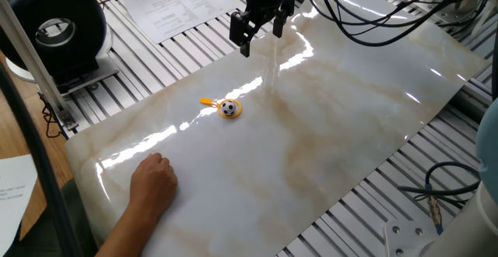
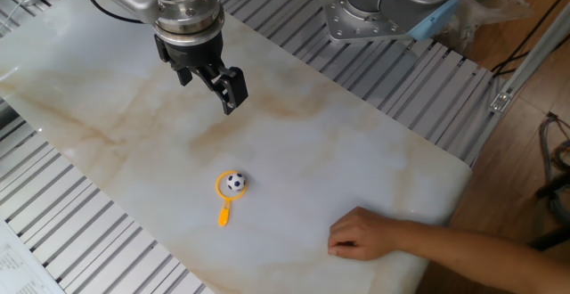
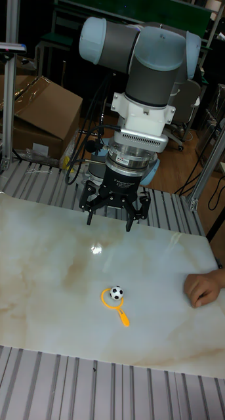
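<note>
A small black-and-white soccer ball (image 1: 228, 108) lies on the marbled board, within the ring of a yellow hoop with a handle (image 2: 223, 215). In exterior view 3 the ball (image 3: 117, 293) sits toward the ring's upper right, and the yellow handle (image 3: 124, 319) points down and to the right. My gripper (image 3: 109, 228) hangs above the board, well apart from ball and hoop. Its black fingers (image 1: 244, 36) are spread wide, and nothing is between them.
A person's fist (image 2: 358, 233) rests on the board to one side of the ball. The marbled board (image 1: 327, 93) is otherwise clear. Slatted metal table (image 2: 419, 89) surrounds it, with papers (image 1: 175, 9) and a black spool (image 1: 53, 28) beyond one edge. Cables (image 1: 389, 35) hang near the arm.
</note>
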